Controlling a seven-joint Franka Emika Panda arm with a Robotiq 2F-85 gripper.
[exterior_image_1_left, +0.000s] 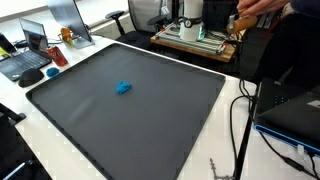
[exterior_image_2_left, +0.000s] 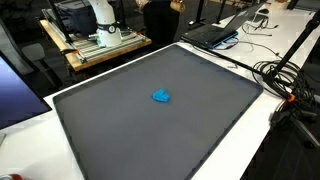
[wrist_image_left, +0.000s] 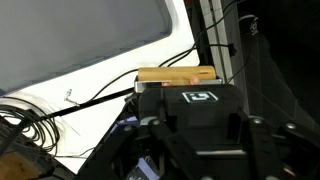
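In the wrist view a pale wooden piece, long and rounded, lies crosswise just past the black body of my gripper. The gripper is shut on it, though its fingers are mostly hidden. A small crumpled-looking blue object rests alone on the dark grey board, towards its far side. The second exterior view shows the same blue object well inside the board's edges. An orange-brown shape is cut off by the top right edge in the first exterior view; I cannot tell what it is.
Loose black cables run along the white table beside the board. A laptop and a small red object stand near the far left corner. Most of the board is bare.
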